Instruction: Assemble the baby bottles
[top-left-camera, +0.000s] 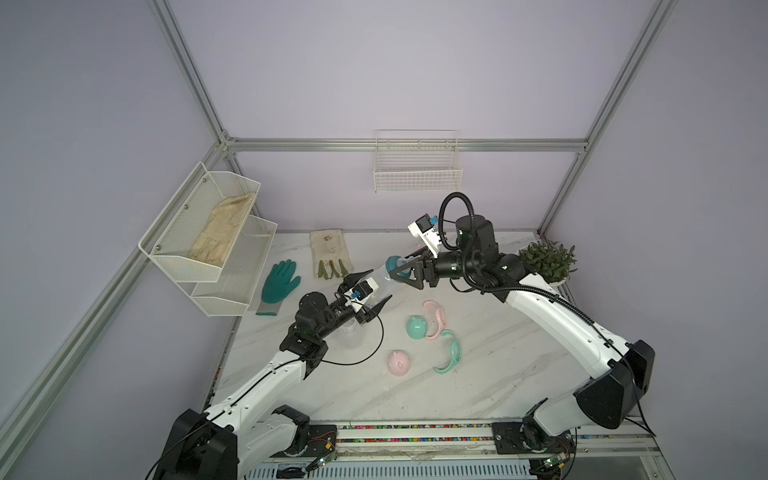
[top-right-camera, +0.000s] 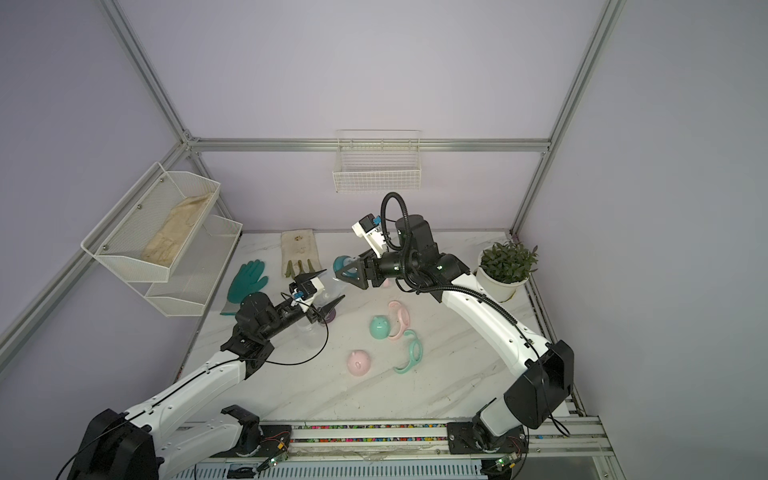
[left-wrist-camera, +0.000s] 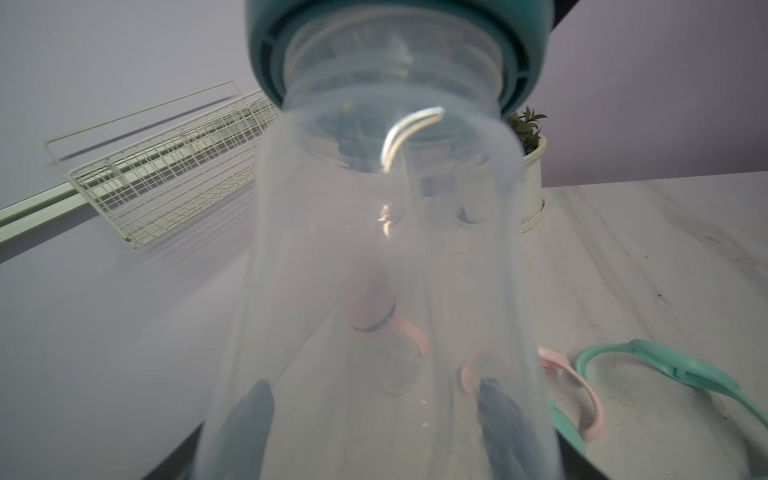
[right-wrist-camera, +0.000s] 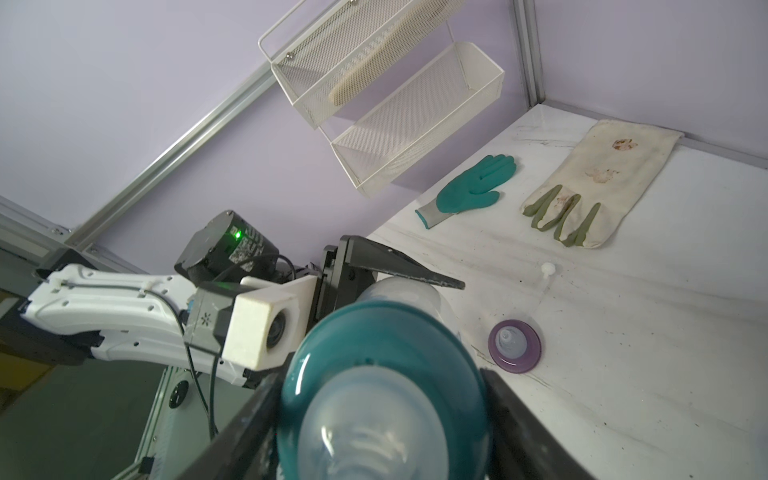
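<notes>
A clear bottle (left-wrist-camera: 392, 200) is held above the table, my left gripper (top-left-camera: 381, 285) shut on its body. At the bottle's mouth sits a teal collar (right-wrist-camera: 384, 336) with a translucent nipple (right-wrist-camera: 372, 424); whether it is threaded on cannot be told. My right gripper (top-left-camera: 408, 270) is open, its fingers (right-wrist-camera: 512, 424) on either side of that collar. On the table lie a teal cap (top-left-camera: 416, 326), a pink cap (top-left-camera: 398, 363), a pink handle (top-left-camera: 433, 319) and a teal handle (top-left-camera: 450, 352). A purple collar with a nipple (right-wrist-camera: 514, 345) rests below. Another clear bottle (top-left-camera: 348, 333) stands partly hidden by my left arm.
Two gloves lie at the back left, one teal (top-left-camera: 280, 280) and one beige (top-left-camera: 329, 252). White mesh baskets (top-left-camera: 232, 272) hang at the left wall. A potted plant (top-right-camera: 506, 268) stands back right. The table's front right is clear.
</notes>
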